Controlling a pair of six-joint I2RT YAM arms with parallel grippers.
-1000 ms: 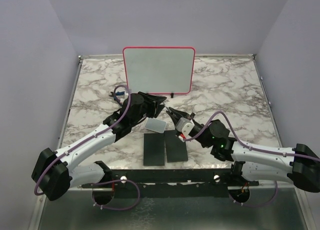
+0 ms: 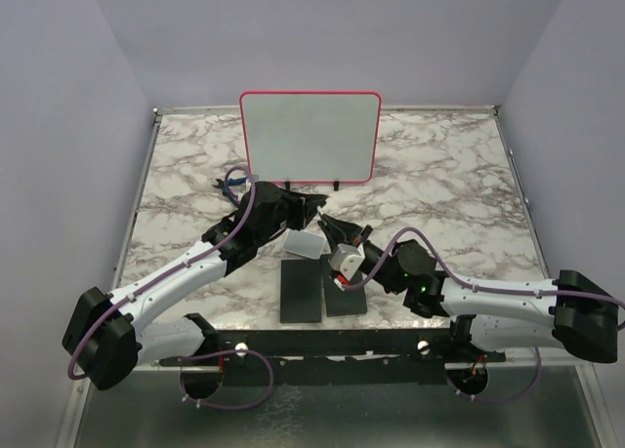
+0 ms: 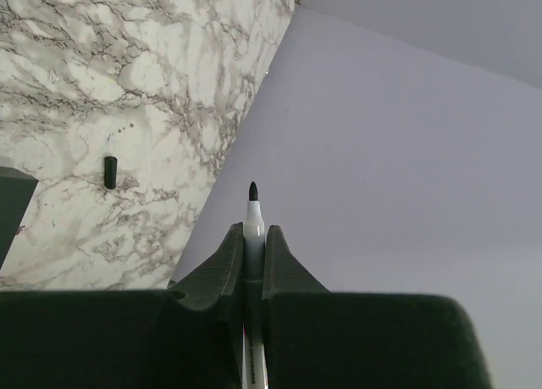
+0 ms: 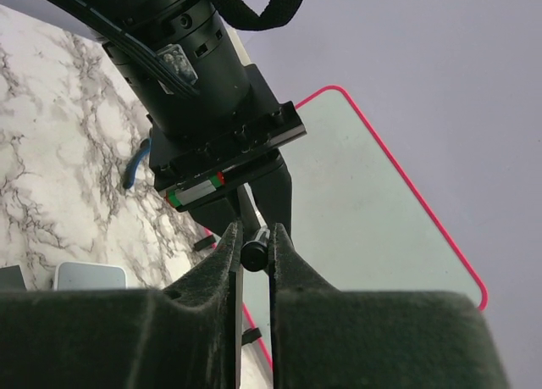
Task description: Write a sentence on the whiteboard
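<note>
My left gripper is shut on a white marker [image 3: 255, 213], which points away from the fingers with its dark tip uncovered in the left wrist view. In the top view the left gripper [image 2: 321, 202] and my right gripper [image 2: 325, 215] almost meet, tip to tip, above the table. A round black end [image 4: 254, 257] with white behind it shows between the right gripper's fingers [image 4: 285, 266]; whether they press on it cannot be told. The right gripper does not show in the left wrist view. The whiteboard [image 2: 311, 136] stands behind, red-edged and blank.
Two dark pads [image 2: 301, 292] and a pale rectangular item [image 2: 304, 244] lie on the marble table before the arms. Something blue [image 2: 230, 185] rests left of the board. A small black cylinder [image 3: 110, 173] shows on the marble. The table's right side is clear.
The right arm's wrist and forearm have shifted slightly left and turned, while its fingertips stay near the left gripper. The left arm looks unmoved.
</note>
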